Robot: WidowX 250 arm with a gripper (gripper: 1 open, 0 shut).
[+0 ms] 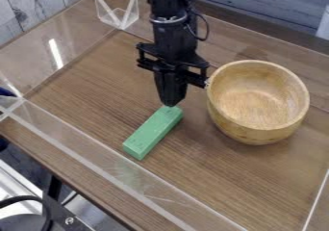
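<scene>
A black robot arm hangs from the top centre, its gripper (170, 96) pointing down just above the upper end of a flat green bar (152, 132), which lies diagonally on the wooden table (232, 192). The fingertips are close together and look shut, with nothing visible between them. Whether they touch the bar cannot be told.
A round tan wooden bowl (257, 100) stands just right of the gripper. The table is clear to the left and below. Clear acrylic panels edge the left side, and dark cables lie at the lower left.
</scene>
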